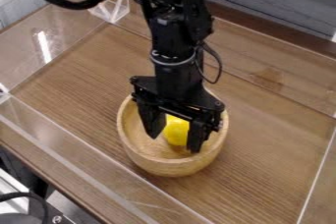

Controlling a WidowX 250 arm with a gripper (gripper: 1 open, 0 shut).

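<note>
A round wooden bowl point(164, 165) sits on the wooden table, holding a yellow object point(176, 134). The black gripper point(175, 138) reaches down into the bowl from above, its two fingers parted on either side of the yellow object, which is partly hidden behind it. Whether the fingers touch the object is unclear.
The wooden table top point(79, 76) is clear around the bowl. Clear plastic edging runs along the left side, and a pale panelled wall point(276, 12) stands at the back. A black cable lies at the lower left.
</note>
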